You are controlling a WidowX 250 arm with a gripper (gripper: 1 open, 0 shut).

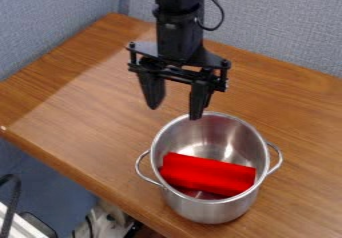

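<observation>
A black robot gripper (175, 96) hangs over the table just behind a steel pot, open, its two fingers spread apart with nothing between them. The steel pot (214, 136) with two side handles stands at the front right of the wooden table. A red block (206, 172) lies on its side inside the pot.
The wooden table (80, 102) is clear to the left and right of the pot. Grey padded walls (281, 32) border the back and left. The table's front-left edge drops to a lower floor with cables.
</observation>
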